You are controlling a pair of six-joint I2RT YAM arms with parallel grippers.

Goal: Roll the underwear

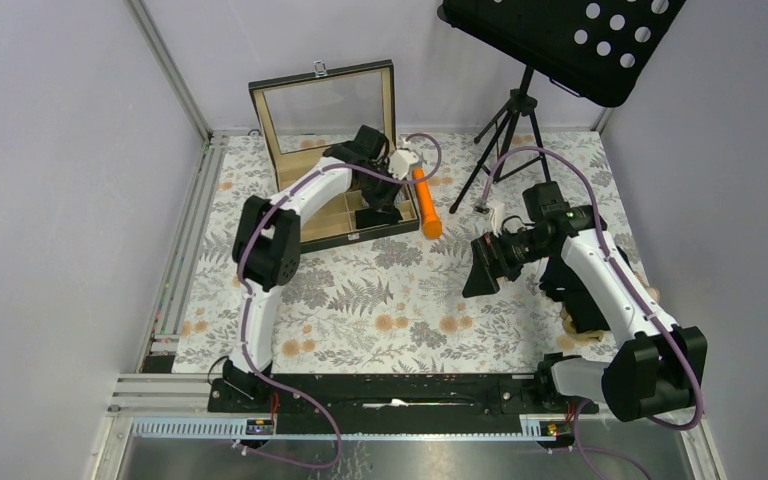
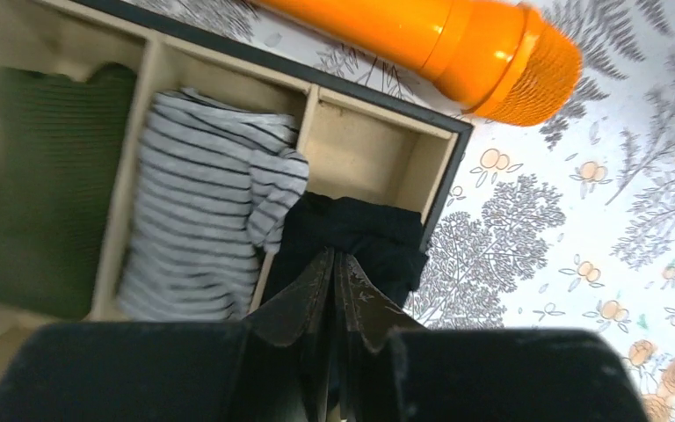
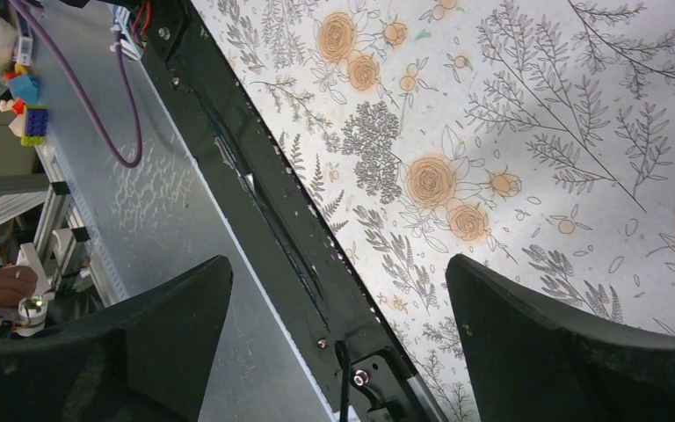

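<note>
In the divided box (image 1: 345, 240), my left gripper is over the right-end compartment, shut on black underwear (image 2: 378, 229), whose bundle lies in that compartment with part hanging near its rim. Striped grey fabric (image 2: 185, 202) and dark green fabric (image 2: 53, 185) fill the neighbouring compartments. My right gripper (image 1: 475, 265) stands open over the bare patterned cloth right of the box, nothing between its fingers in the right wrist view.
An orange microphone-shaped cylinder (image 1: 426, 205) lies along the box's right side. A black stand (image 1: 510, 120) rises at back right; dark fabric (image 1: 575, 295) lies beneath the right arm. The front middle is clear.
</note>
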